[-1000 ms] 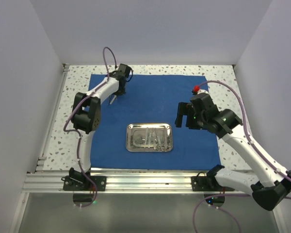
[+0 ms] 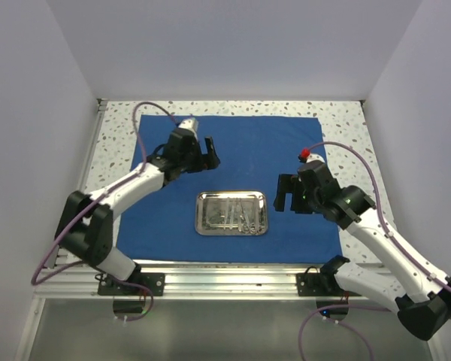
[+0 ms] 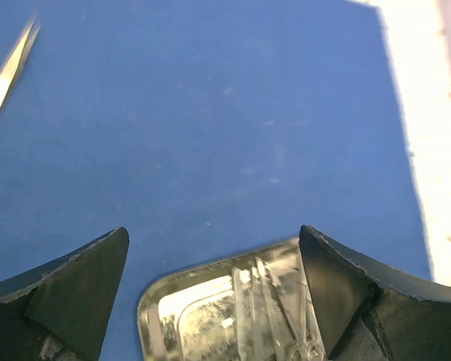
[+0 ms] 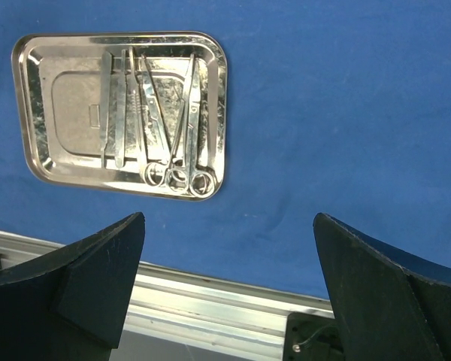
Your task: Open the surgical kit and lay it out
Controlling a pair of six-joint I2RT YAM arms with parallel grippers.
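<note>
A steel tray [image 2: 209, 213] holds several slim instruments and scissors [image 4: 195, 135] on the blue cloth [image 2: 240, 150]. My left gripper [image 2: 201, 153] is open above the cloth, behind and left of the tray; in the left wrist view the tray [image 3: 188, 282] shows between its fingers, below. A pale slim metal instrument [image 3: 7, 75] lies on the cloth at that view's upper left. My right gripper [image 2: 286, 192] hangs open to the right of the tray, with only cloth and the table edge between its fingers in the right wrist view.
A speckled table border [image 2: 338, 128] surrounds the cloth, with pale walls on both sides and at the back. The cloth is clear behind the tray and to its right. A metal rail [image 2: 225, 274] runs along the front edge.
My left gripper has come from the back left toward the front and right, nearer the tray. My right arm has shifted slightly, now lower in the top view.
</note>
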